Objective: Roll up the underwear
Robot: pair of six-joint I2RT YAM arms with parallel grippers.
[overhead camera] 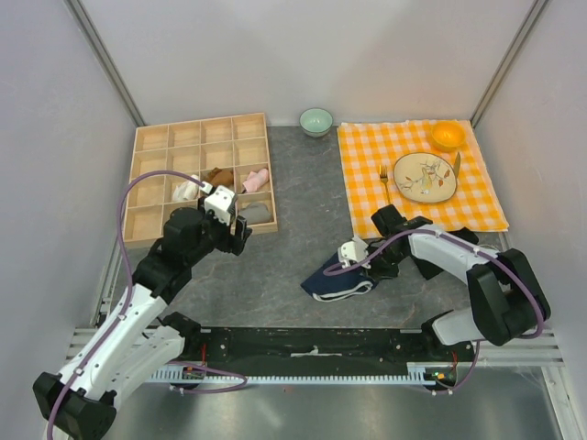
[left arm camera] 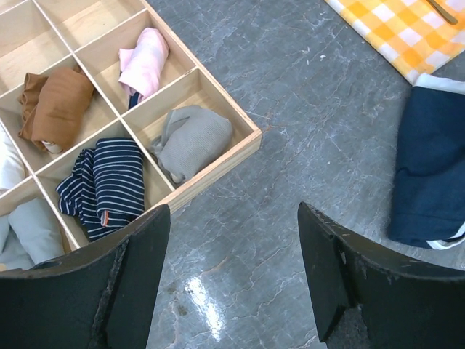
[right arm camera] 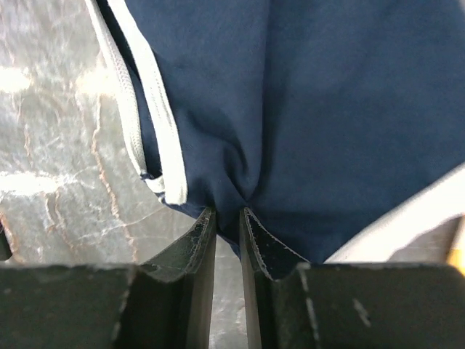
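Note:
Navy underwear with white bands [overhead camera: 323, 282] lies on the grey surface right of centre, also filling much of the right wrist view [right arm camera: 341, 102], its edge partly folded over. My right gripper is low on its edge, fingertips close together at a bunched fold; whether cloth is between them is unclear. My left gripper stands open above bare surface near the organizer [overhead camera: 147, 220], nothing between its fingers.
The organizer holds rolled cloths, including a grey one [left arm camera: 196, 142]. A checkered mat [overhead camera: 358, 137] with plate [overhead camera: 425, 179] lies at back right, a green bowl [overhead camera: 315, 120] at back centre. The middle is clear.

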